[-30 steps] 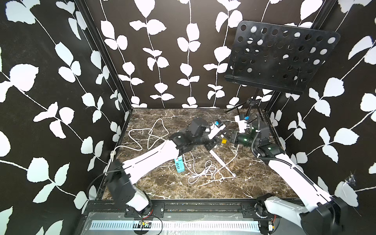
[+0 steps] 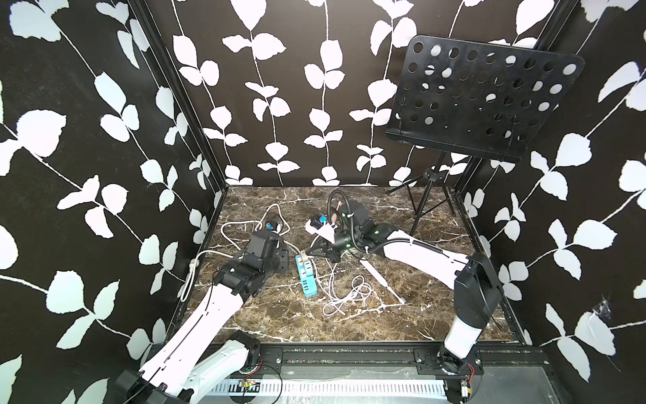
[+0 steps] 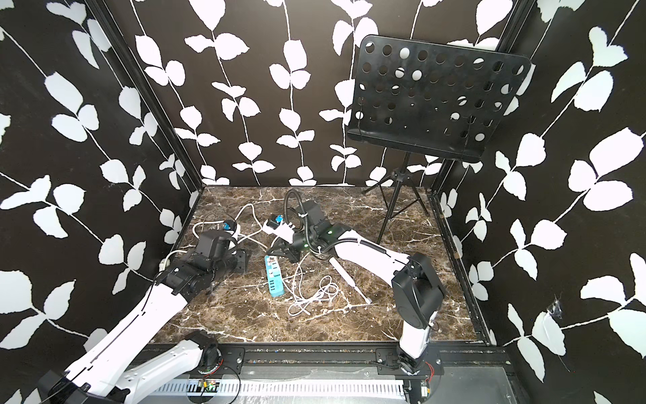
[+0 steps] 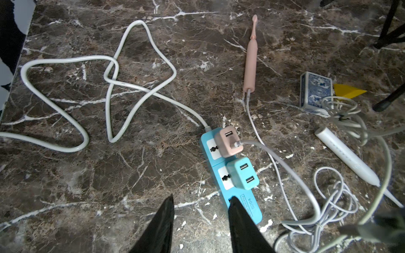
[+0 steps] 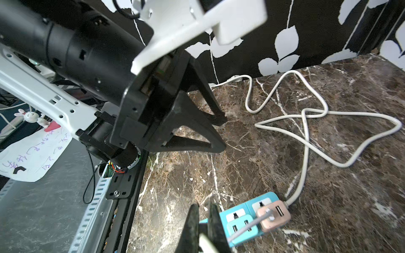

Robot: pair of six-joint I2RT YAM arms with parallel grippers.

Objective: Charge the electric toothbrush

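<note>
A teal power strip (image 4: 218, 201) carries a pink adapter (image 4: 225, 138) with a cable plugged in and a teal adapter (image 4: 245, 172). A pink toothbrush (image 4: 250, 63) lies behind it; a white toothbrush (image 4: 343, 152) lies to its right, cable attached. My left gripper hangs over the table left of the strip, fingers apart and empty. My right gripper is near the strip, shut, with a white cable (image 5: 207, 245) at its fingers. The pink toothbrush is largely hidden by the right arm in the top views.
A boxed blue-white item (image 4: 314, 88) with a yellow piece lies at the back right, near the black music stand (image 2: 481, 94). Loose cord loops (image 4: 337, 198) cover the right of the strip. Bare table (image 4: 105, 185) lies front left.
Both arms have moved leftward from the right half of the table: the left gripper is now left of the strip, and the right gripper has come in over the strip's back end.
</note>
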